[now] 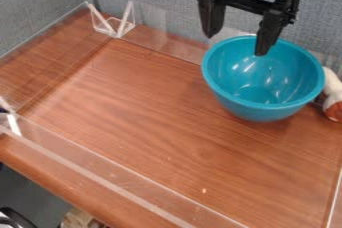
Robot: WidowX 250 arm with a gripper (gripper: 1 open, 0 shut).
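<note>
My black gripper (239, 28) hangs at the top right of the camera view, its two fingers apart with nothing visible between them. It is over a turquoise bowl (267, 92), whose inside looks empty. The right finger reaches down over the bowl's back part; whether it touches the bowl cannot be told. Beside the bowl at the right edge, a white and orange object (331, 96) is partly hidden.
The wooden table (134, 132) is clear across its middle and left. A clear plastic corner piece sits at the back left. Clear low walls edge the table, with grey panels behind.
</note>
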